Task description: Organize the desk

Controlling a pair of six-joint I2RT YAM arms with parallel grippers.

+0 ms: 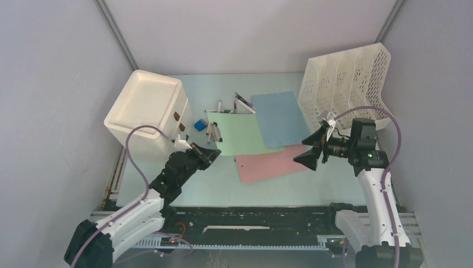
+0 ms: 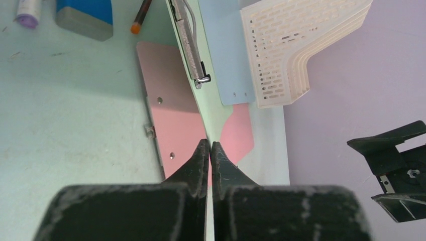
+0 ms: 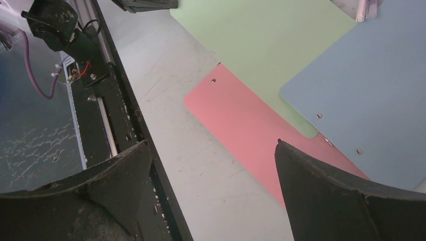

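Observation:
A green clipboard (image 1: 242,131) is raised at its left edge, next to the tip of my shut left gripper (image 1: 215,153); in the left wrist view its edge meets the fingertips (image 2: 210,144), and whether it is pinched cannot be told for certain. A pink clipboard (image 1: 268,167) and a blue clipboard (image 1: 279,117) lie beside it. Pens (image 1: 242,103) and a blue eraser (image 1: 199,124) lie left and behind. My right gripper (image 1: 310,146) hangs open above the right side of the pink board.
A white drawer unit (image 1: 142,100) stands at left, a white slotted file rack (image 1: 340,84) at back right. The desk's front strip (image 1: 223,195) is clear.

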